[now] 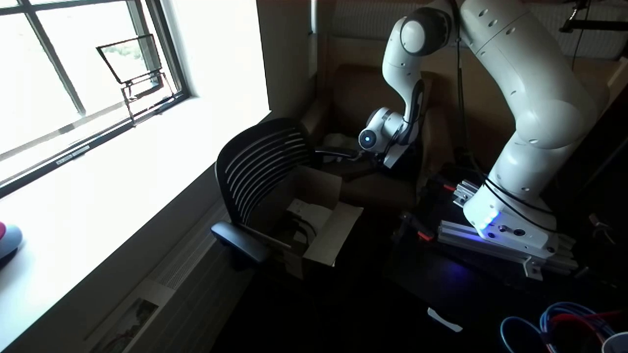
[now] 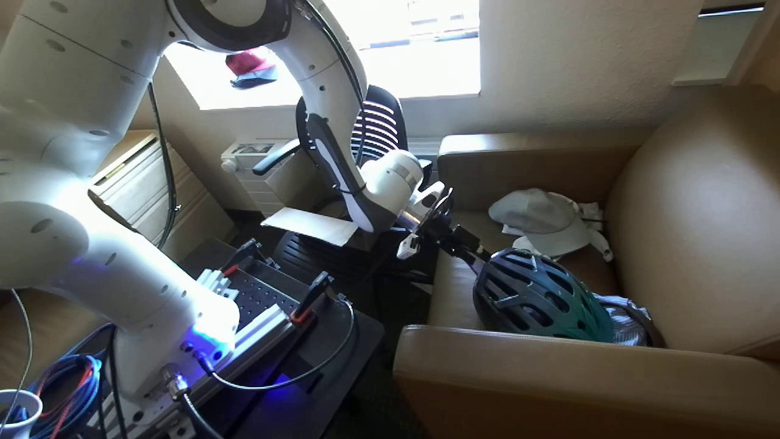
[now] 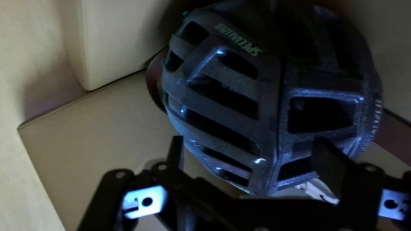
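A dark green bike helmet (image 2: 541, 296) rests on the seat of the tan armchair (image 2: 504, 358), near its front armrest. Seen from the wrist, the helmet (image 3: 266, 104) fills the upper middle, its vents facing the camera. My gripper is open, its two black fingers apart, with the helmet's lower edge showing beyond the gap. In exterior view 2 the gripper (image 2: 475, 256) is right beside the helmet's left end; whether it touches cannot be told. Exterior view 1 leaves the fingers too dark to make out.
A pale cap (image 2: 545, 216) lies farther back on the seat. Left of the armchair stands a black mesh chair (image 1: 259, 170) with an open cardboard box (image 1: 329, 241) on it. A red and blue cap (image 2: 252, 67) sits on the windowsill.
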